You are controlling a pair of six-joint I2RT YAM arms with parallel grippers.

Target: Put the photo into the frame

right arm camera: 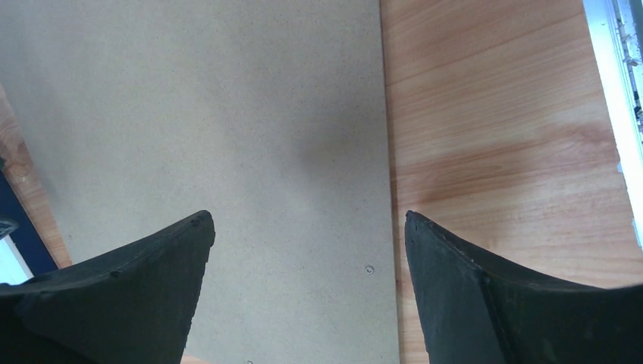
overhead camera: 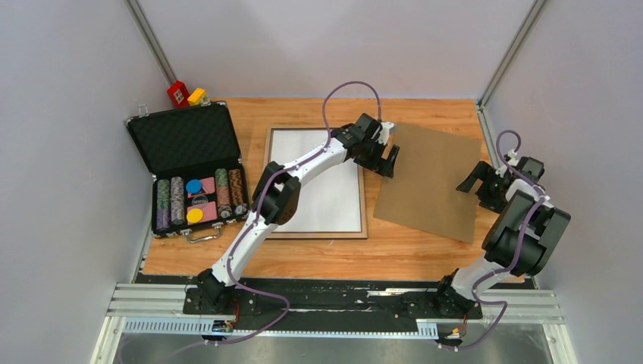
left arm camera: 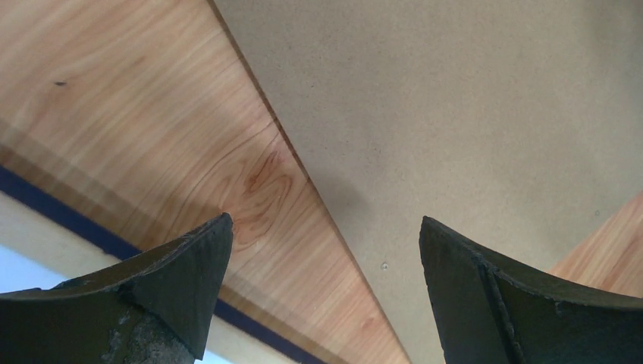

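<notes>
A brown backing board (overhead camera: pixel 425 189) lies flat on the wooden table, right of the frame (overhead camera: pixel 311 197), which has a white sheet in it; whether that sheet is a photo I cannot tell. My left gripper (overhead camera: pixel 389 159) hovers open over the board's left edge, which runs between its fingers in the left wrist view (left arm camera: pixel 326 227). My right gripper (overhead camera: pixel 468 182) stands open over the board's right edge, with that edge between its fingertips in the right wrist view (right arm camera: pixel 308 218). Neither holds anything.
An open black case (overhead camera: pixel 182 136) of chips sits at the left, with red and yellow blocks (overhead camera: pixel 179 93) behind it. Walls and metal rails bound the table (overhead camera: pixel 409 258). Bare wood shows in front of the board.
</notes>
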